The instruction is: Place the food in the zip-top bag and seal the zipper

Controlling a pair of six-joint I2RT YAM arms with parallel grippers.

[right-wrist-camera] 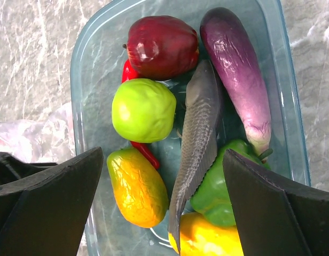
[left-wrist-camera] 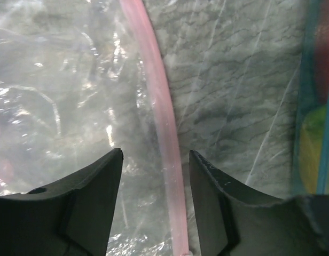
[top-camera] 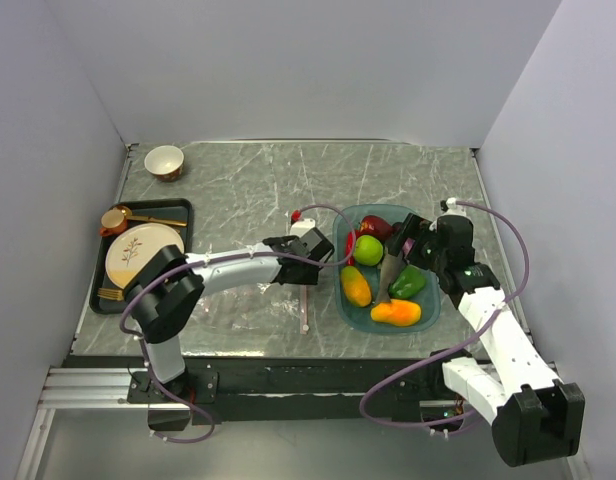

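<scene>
A clear zip bag with a pink zipper strip (left-wrist-camera: 164, 128) lies flat on the counter, left of the blue food tub (top-camera: 346, 310). My left gripper hangs over that zipper, its fingers apart with nothing between them. My right gripper is open above the tub, which holds a red apple (right-wrist-camera: 162, 45), green apple (right-wrist-camera: 143, 109), chilli (right-wrist-camera: 147, 153), two mangoes (right-wrist-camera: 136, 189), a fish (right-wrist-camera: 199, 122), an eggplant (right-wrist-camera: 235, 72) and a green pepper (right-wrist-camera: 212, 197).
A dark tray (top-camera: 105, 305) with a plate (top-camera: 143, 260), cup and cutlery sits at the far left. A bowl (top-camera: 165, 158) stands at the back left. The back middle of the counter is clear.
</scene>
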